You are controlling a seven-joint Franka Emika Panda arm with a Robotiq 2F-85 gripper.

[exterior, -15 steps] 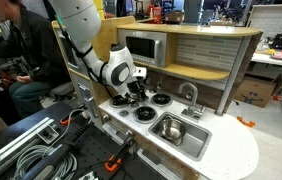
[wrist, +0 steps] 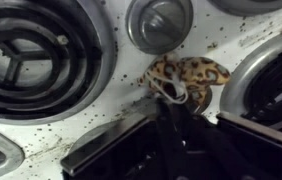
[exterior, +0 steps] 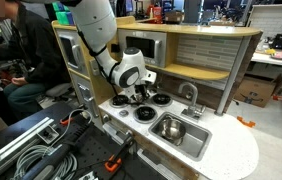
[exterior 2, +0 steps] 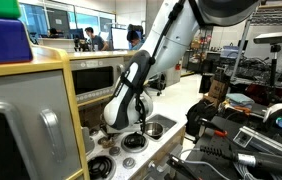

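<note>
A leopard-print item (wrist: 196,72), apparently soft, with a pale loop of string on it, lies on the white stovetop in the wrist view. It sits beside a round metal piece (wrist: 161,22) and between black burners. My gripper is over the near part of the item, its dark fingers (wrist: 109,146) apart on either side. Whether they touch it cannot be made out. In exterior view 1 the gripper (exterior: 138,97) is low over the stove, and the arm's white body hides what lies behind it.
Coil burners (exterior: 153,116) surround the work spot. To the right are a sink (exterior: 185,139) with a metal pot (exterior: 173,129) inside and a tall faucet (exterior: 192,98). A microwave (exterior: 141,48) and shelf stand behind. The white counter (exterior: 233,150) at far right is bare.
The pot and the sink stay where they were.
</note>
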